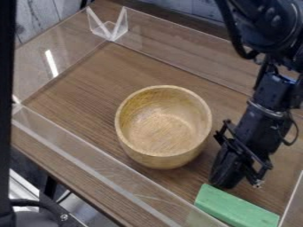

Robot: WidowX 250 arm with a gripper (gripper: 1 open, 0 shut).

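A wooden bowl (164, 124) rests on the wooden tabletop, empty as far as the view shows. My black gripper (225, 173) is low over the table just right of the bowl, its tips close to the surface just behind a green block (236, 208). It looks shut, with nothing visible between its fingers; the tips are dark and partly hard to make out.
Clear acrylic walls (95, 168) edge the workspace, and a clear bracket (108, 27) stands at the back left. The tabletop (101, 80) left of and behind the bowl is bare. The green block lies at the front right near the edge.
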